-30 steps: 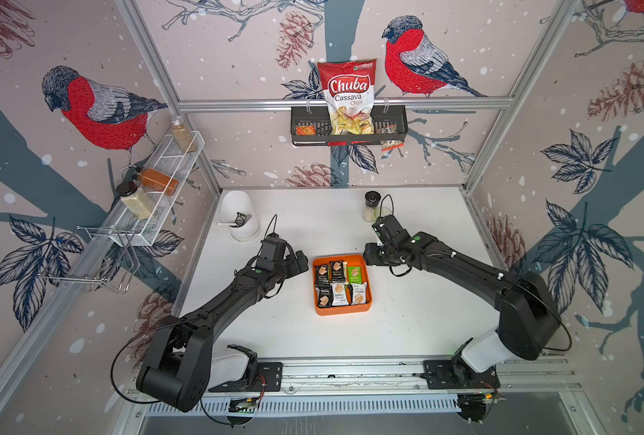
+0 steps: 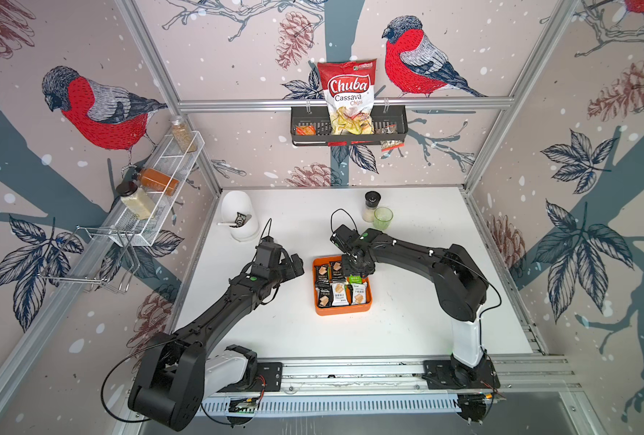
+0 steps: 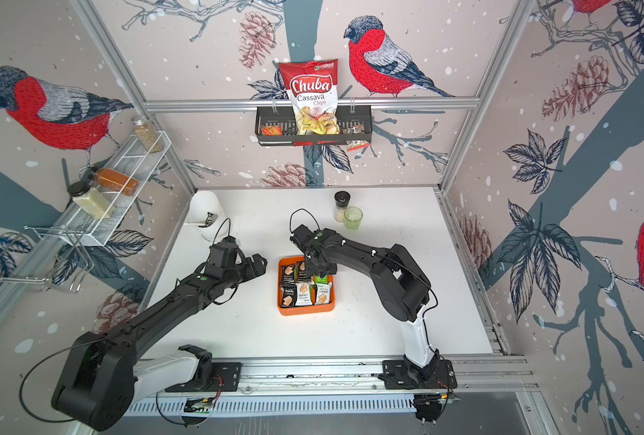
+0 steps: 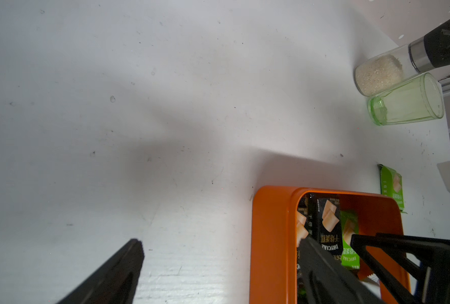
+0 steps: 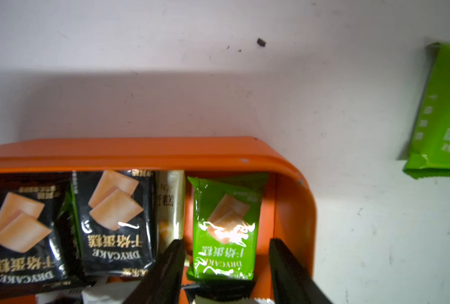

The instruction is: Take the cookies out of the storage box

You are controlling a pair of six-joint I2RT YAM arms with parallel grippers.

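Observation:
The orange storage box (image 2: pixel 343 311) stands mid-table, holding black and white cookie packets (image 2: pixel 340 293) and a green packet (image 5: pixel 225 228) in its back right corner. Above that corner is my right gripper, its fingers apart on either side of the green packet's near end; contact is not visible. A second green packet lies on the table outside the box, also visible in the left wrist view (image 4: pixel 392 185). My left gripper (image 2: pixel 297 266) is open just left of the box, with nothing between its fingers.
A green glass (image 2: pixel 382 217) and a grinder with a black top (image 2: pixel 372 199) stand behind the box. At the back left is a white container (image 2: pixel 236 210) with a dark packet in it. Table space right of the box is clear except for the second green packet.
My right arm has swung left from beside the box to over its back right corner, and its gripper has come down. The left arm has shifted slightly left.

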